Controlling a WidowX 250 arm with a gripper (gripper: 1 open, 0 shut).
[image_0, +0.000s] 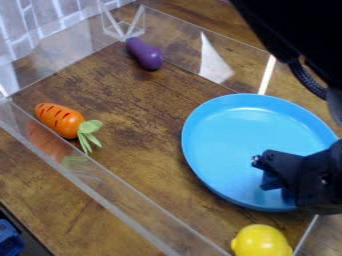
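My black gripper hangs low over the right part of a blue plate, seen from the side at the right edge of the view; whether its fingers are open or shut is hard to tell. An orange toy carrot with green leaves lies at the left. A purple eggplant lies at the back, and a yellow lemon at the front right, below the plate.
Clear plastic walls surround the wooden surface, with bare wood between carrot and plate. The dark arm fills the upper right. A blue item shows at the lower left corner.
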